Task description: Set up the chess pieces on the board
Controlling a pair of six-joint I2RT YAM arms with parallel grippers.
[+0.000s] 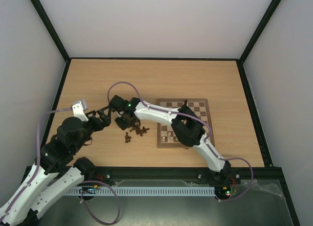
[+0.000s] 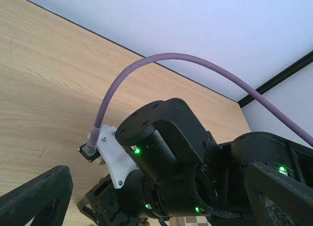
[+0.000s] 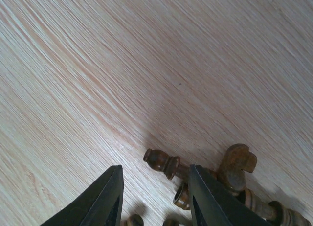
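Several dark brown chess pieces (image 1: 139, 130) lie in a loose heap left of the board. In the right wrist view a toppled piece with a rounded head (image 3: 166, 163) and a knight (image 3: 236, 166) lie among others at the lower right. My right gripper is over the heap's edge, its fingers apart with parts of brown chess pieces between them. The chessboard (image 1: 183, 145) holds pale pieces along its near side and a dark piece (image 1: 186, 102) at its far side, partly behind the right arm. My left gripper (image 1: 105, 114) hangs left of the right one, open and empty.
The right arm (image 1: 159, 113) reaches across the board, its wrist (image 2: 161, 138) close in front of the left gripper. A small group of brown pieces (image 1: 127, 137) lies nearer the front. Free table (image 1: 195, 79) stretches behind the board.
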